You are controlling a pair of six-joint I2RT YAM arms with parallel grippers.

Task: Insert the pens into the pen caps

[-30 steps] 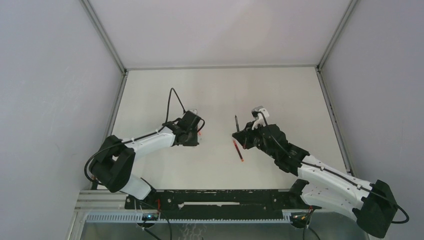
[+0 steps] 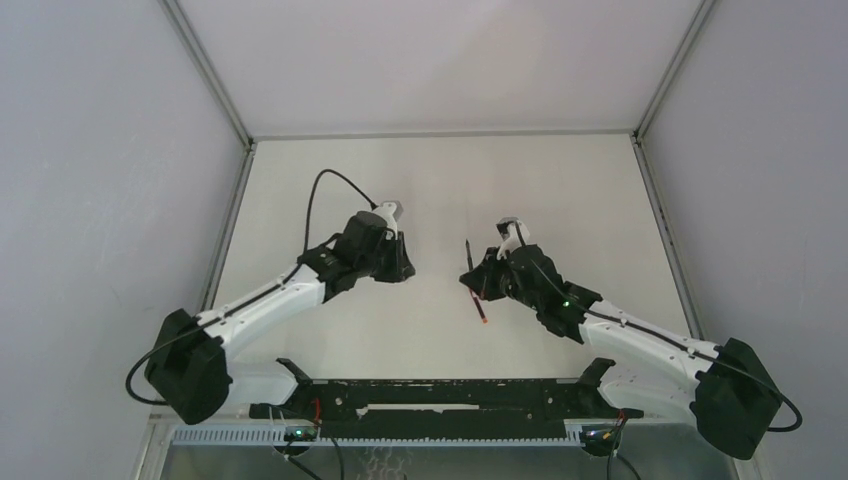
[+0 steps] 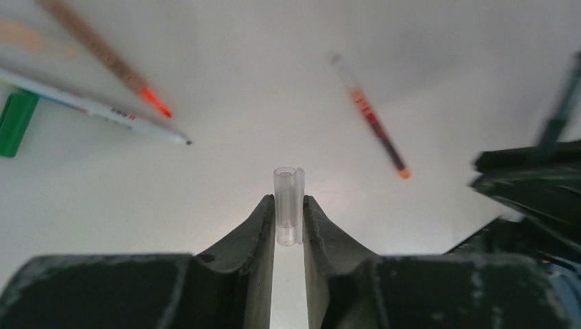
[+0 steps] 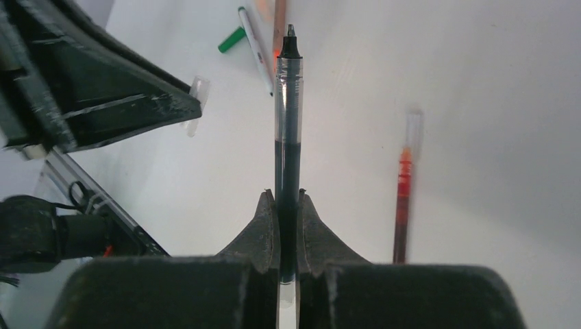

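Note:
My left gripper is shut on a clear pen cap [image 3: 285, 185], held upright in its own view. My right gripper is shut on a black pen [image 4: 288, 110], its dark tip pointing away. In the top view the left gripper [image 2: 405, 270] and right gripper [image 2: 470, 280] face each other, a short gap apart. A red-and-black pen [image 3: 377, 127] lies on the table below the right gripper, with a clear section at one end.
In the left wrist view a white marker [image 3: 103, 110], a green cap [image 3: 18, 123] and a brown pen [image 3: 103, 48] lie at upper left. The pale table [image 2: 560, 190] is otherwise clear around the arms.
The left arm has risen and moved right, toward the right gripper. The right gripper has shifted slightly left with the black pen.

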